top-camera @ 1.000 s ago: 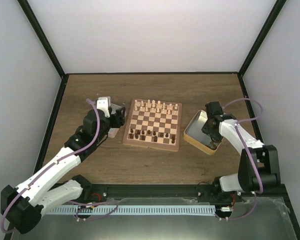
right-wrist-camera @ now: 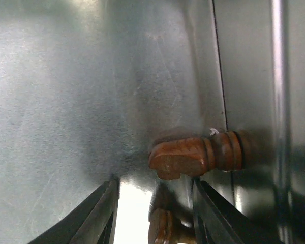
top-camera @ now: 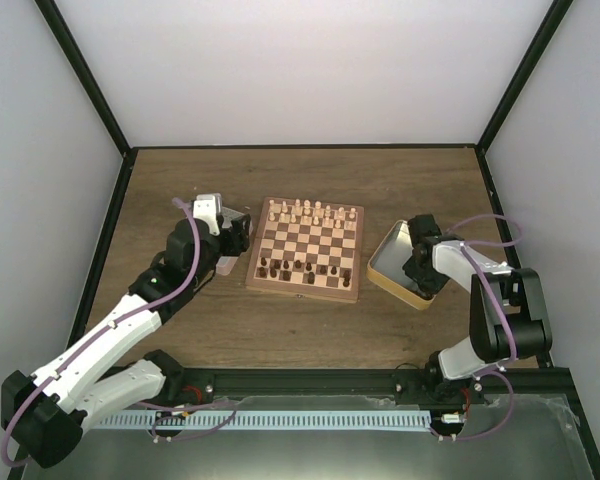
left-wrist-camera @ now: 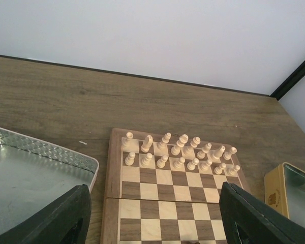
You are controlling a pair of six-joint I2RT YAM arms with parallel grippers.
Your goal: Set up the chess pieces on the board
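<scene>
The chessboard holds pale pieces on its far rows and several dark pieces on its near rows. My left gripper is open, held high at the board's left side. My right gripper is open, down inside the tan-rimmed metal box right of the board. In the right wrist view a brown piece lies on its side just beyond the fingertips, and another lies between the fingers, not visibly gripped.
A metal tray sits left of the board, partly under my left arm in the top view. Bare wooden table lies behind and in front of the board. Dark frame rails and walls surround the workspace.
My right arm has moved slightly left and lower within the box. The left arm and the pieces on the board have not visibly changed.
</scene>
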